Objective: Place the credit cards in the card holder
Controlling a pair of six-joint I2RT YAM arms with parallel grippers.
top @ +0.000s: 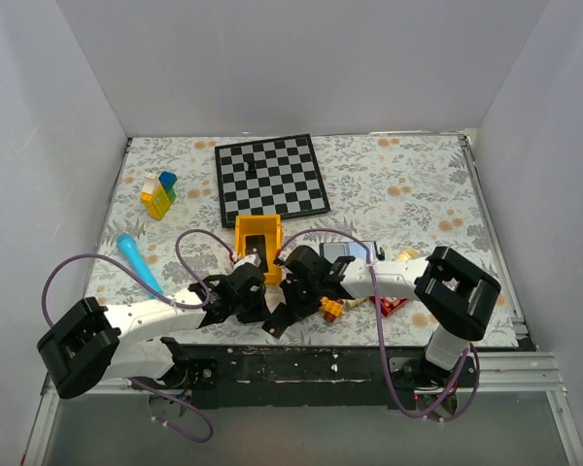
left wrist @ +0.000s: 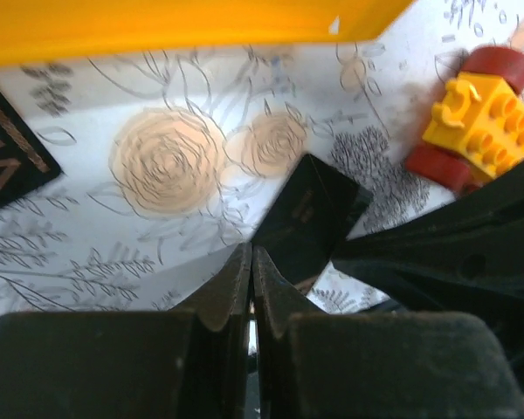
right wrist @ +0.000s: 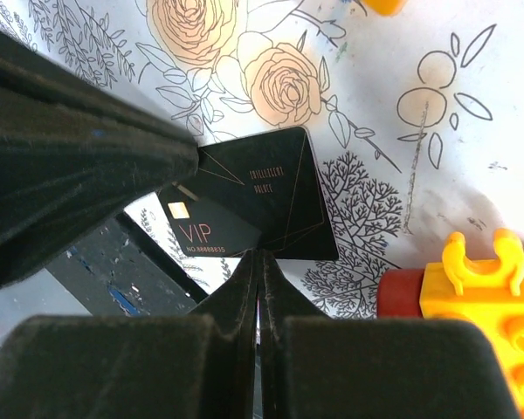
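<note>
A black VIP card lies flat on the patterned table, close to its front edge. My left gripper is shut at the card's side in the left wrist view, with nothing visible between its fingers. From the opposite side, my right gripper reaches the card's edge, shut as well and showing nothing in its grip. The yellow holder, with a dark piece inside, stands just behind both grippers. Where exactly each fingertip meets the card is hard to tell.
A yellow and red toy block sits close to the right gripper. A chessboard lies at the back, a blue microphone-shaped toy at the left, and a red packet at the right. The back right table area is clear.
</note>
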